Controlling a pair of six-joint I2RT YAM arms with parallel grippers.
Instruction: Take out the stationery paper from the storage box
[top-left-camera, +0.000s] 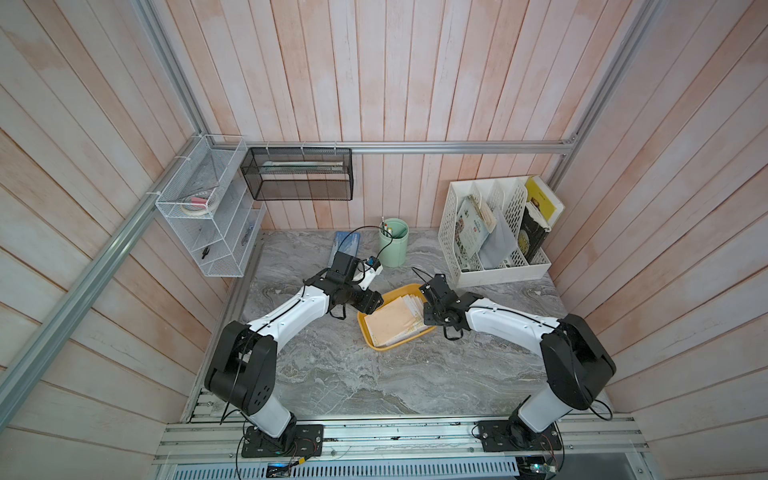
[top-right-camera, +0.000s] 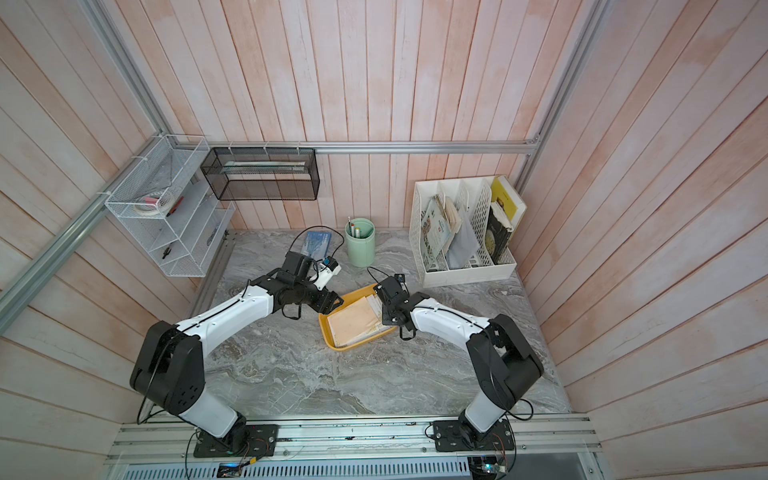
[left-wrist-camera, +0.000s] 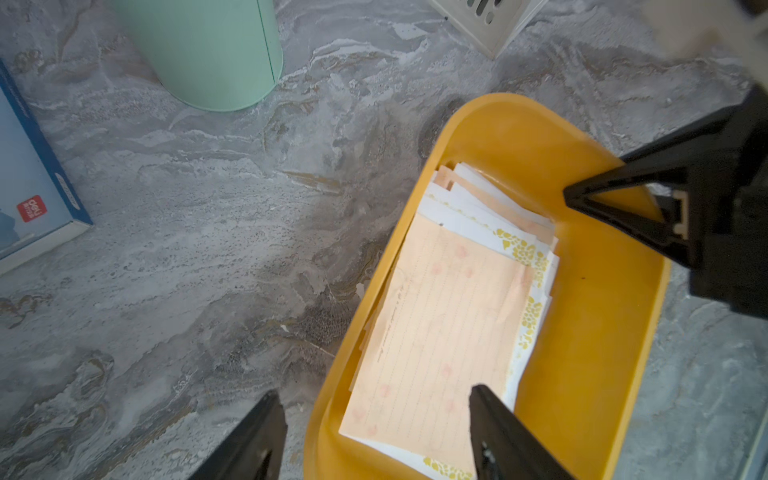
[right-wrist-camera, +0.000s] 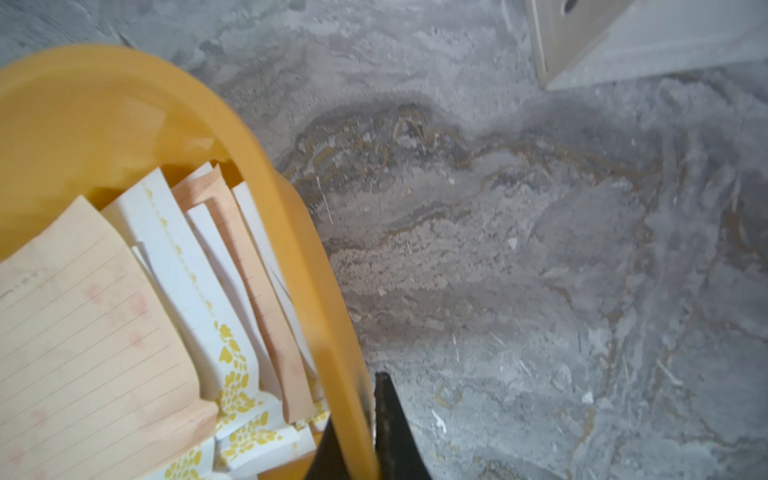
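Note:
The yellow storage box (left-wrist-camera: 512, 132) stands on the table, turned at a slant, with the right gripper at its right end. Inside lie stationery papers: a pinkish lined sheet (left-wrist-camera: 448, 336) on top, white yellow-patterned sheets (right-wrist-camera: 180, 264) under it. My right gripper is shut on the box's right rim, one finger on each side of the wall; no paper is between its fingers. Spread open, my left gripper hangs over the box's left side. Nothing sits between its fingers, and the top views hide its tips.
Behind the box stand a green pen holder (top-left-camera: 393, 244) and a blue-white box (top-left-camera: 345, 245). A white file rack (top-left-camera: 500, 277) fills the back right. Wire baskets (top-left-camera: 297, 173) hang on the back wall. The front table is free.

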